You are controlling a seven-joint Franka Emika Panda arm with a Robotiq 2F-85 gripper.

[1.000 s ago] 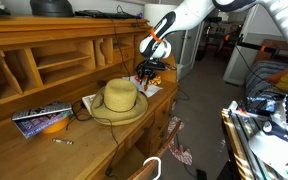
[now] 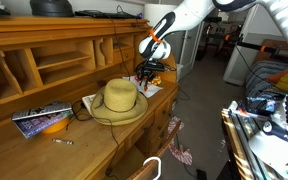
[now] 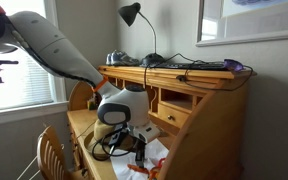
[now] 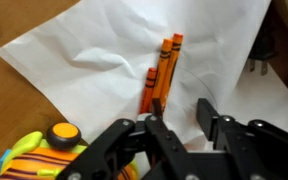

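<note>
Three orange crayons (image 4: 162, 75) lie side by side on a white sheet of paper (image 4: 84, 45), their tips pointing up in the wrist view. My gripper is part open over the paper, with a gap between its dark fingers. The lower ends of the crayons come up to the left finger, which partly hides them. Whether the fingers touch them, I cannot tell. In exterior view 1 the gripper (image 2: 146, 82) is low over the paper at the far end of the desk, small and hard to make out.
A colourful striped toy (image 4: 44, 155) with yellow-green parts sits on the paper's left edge, close to the gripper. A straw hat (image 2: 119, 101) and a cable lie nearer on the wooden desk (image 2: 64, 155). The desk's shelves (image 2: 59, 62) stand behind.
</note>
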